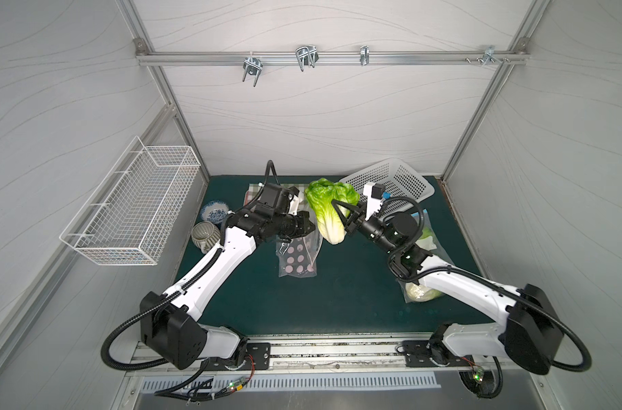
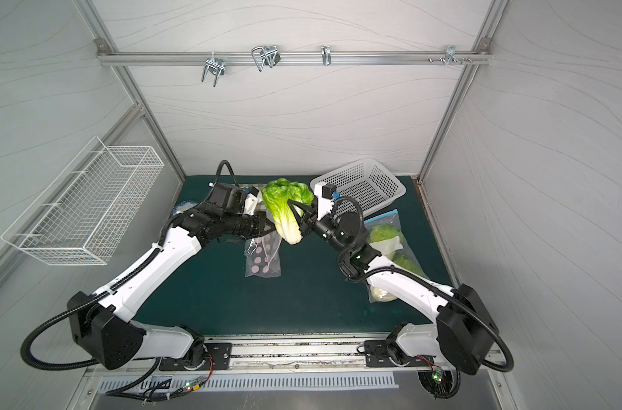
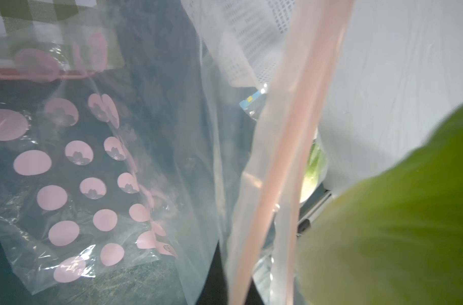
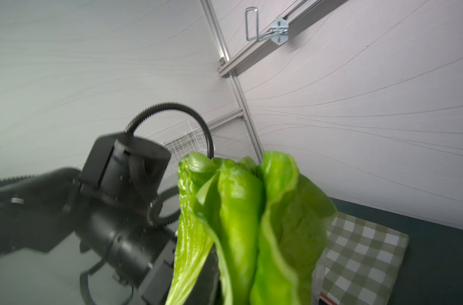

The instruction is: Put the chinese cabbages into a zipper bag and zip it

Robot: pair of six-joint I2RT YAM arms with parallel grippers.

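Note:
A leafy green cabbage (image 1: 331, 205) with a white stem end is held upright by my right gripper (image 1: 345, 213), which is shut on it. In the right wrist view its leaves (image 4: 241, 218) hide the fingers. My left gripper is shut on the pink-striped edge of a clear zipper bag (image 3: 287, 152). The bag, printed with pink dots (image 1: 297, 263), hangs from the left gripper, and the cabbage is close beside its edge. Whether any of the cabbage is inside the bag's mouth cannot be told.
Another clear bag with cabbages inside (image 2: 393, 253) lies on the right, partly under the right arm. A white perforated basket (image 1: 400, 176) stands at the back right. Bowls (image 1: 207, 235) sit at the left, and a checkered cloth (image 4: 369, 254) lies at the back. The front middle table is clear.

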